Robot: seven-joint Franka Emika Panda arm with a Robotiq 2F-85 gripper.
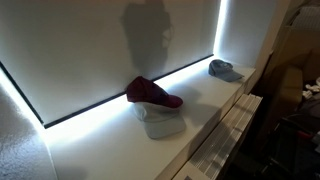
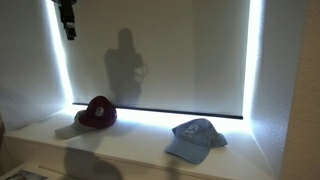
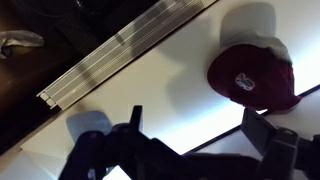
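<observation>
A maroon cap (image 1: 145,90) with a pale crown and brim against it lies on the white ledge; I cannot tell whether this is one cap or two together. In the wrist view the maroon cap (image 3: 250,77) shows a small light logo, right of centre. A grey-blue cap (image 1: 222,69) rests farther along the ledge, and its edge (image 3: 88,124) shows at lower left in the wrist view. My gripper is open, its fingers apart with nothing held. From exterior view 2, the gripper (image 2: 70,36) hangs high at the upper left, well above the maroon cap (image 2: 100,112).
A pale blind (image 2: 180,60) backs the ledge, bright light leaking round its edges. Along the ledge's front runs a slatted radiator grille (image 1: 222,140). Bare ledge (image 2: 145,133) separates the caps. The floor side is dark and unclear.
</observation>
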